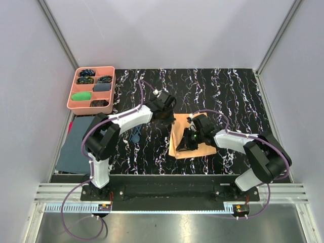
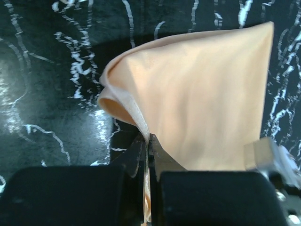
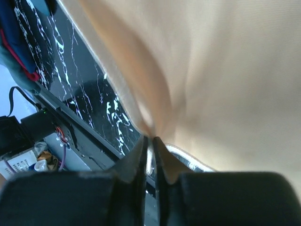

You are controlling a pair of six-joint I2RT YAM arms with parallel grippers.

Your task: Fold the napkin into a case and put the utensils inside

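Observation:
The peach napkin lies in the middle of the table, its left side curled up into a fold. My left gripper is shut on that raised edge, with cloth between its fingertips. My right gripper is low at the near end of the same fold, cloth at its fingertips; its exact finger gap is hard to tell. The blue utensils lie left of the napkin, partly under the left arm in the top view.
A pink sectioned tray with rolled cloths sits at the back left, above a stack of blue-grey cloths. The back and right of the black marble table are otherwise clear.

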